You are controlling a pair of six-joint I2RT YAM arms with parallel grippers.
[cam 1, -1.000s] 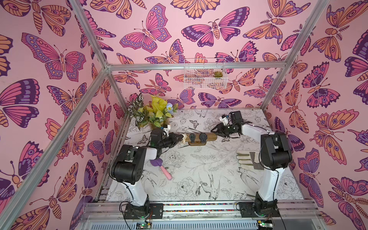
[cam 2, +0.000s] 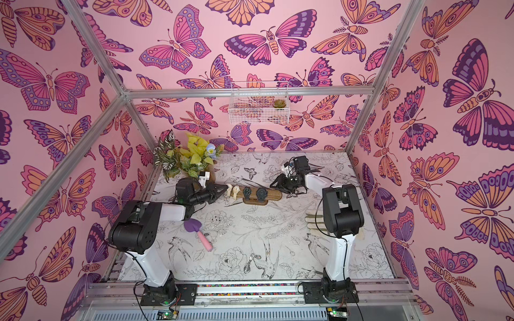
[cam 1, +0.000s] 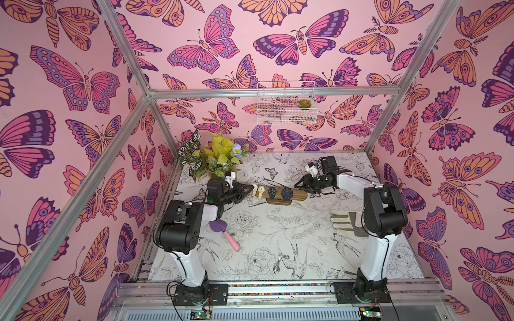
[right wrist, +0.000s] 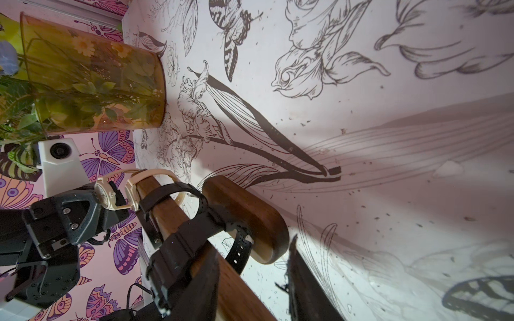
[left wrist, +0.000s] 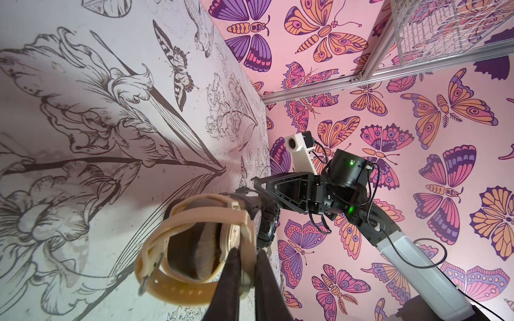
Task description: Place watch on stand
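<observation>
A wooden watch stand (cam 1: pixel 297 195) lies mid-table, holding two black watches (cam 1: pixel 286 193) and a cream watch (cam 1: pixel 258 191) at its left end. In the left wrist view my left gripper is shut on a second cream watch (left wrist: pixel 176 289), at the stand's end. My right gripper is open above the right end of the stand, beside the wooden bar, with nothing clearly between its fingers.
A flower vase (cam 1: pixel 216 160) stands behind my left arm. A purple-and-pink trowel (cam 1: pixel 230 239) lies front left, gloves (cam 1: pixel 342 223) at right. The front middle is largely clear apart from a small object.
The stand has shifted slightly right since a second ago. My left gripper has moved a little with the cream watch; the right arm shows little change.
</observation>
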